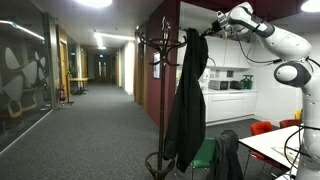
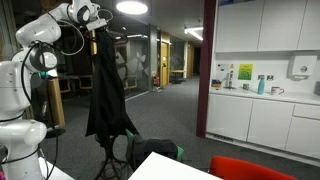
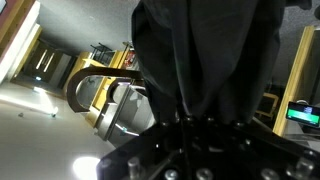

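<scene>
A long black garment [image 1: 187, 100] hangs beside the dark coat rack [image 1: 163, 80], its lower end near the rack's base. High up by the rack's top hooks, my gripper [image 1: 209, 33] is at the upper end of the cloth. In exterior view 2 the garment [image 2: 106, 90] hangs below my gripper [image 2: 96, 25] and hides most of the pole. The wrist view shows black cloth [image 3: 205, 50] bunched up to the shut gripper, covering the fingertips. Whether a hook also bears the cloth cannot be told. A curved wooden hook [image 3: 95, 75] shows beside it.
A green chair [image 1: 204, 153] with a dark jacket [image 1: 228, 155] stands by the rack's base. To the right are a white table [image 1: 272, 145] and red chairs [image 1: 262, 128]. The corridor floor [image 1: 85, 130] on the left is clear.
</scene>
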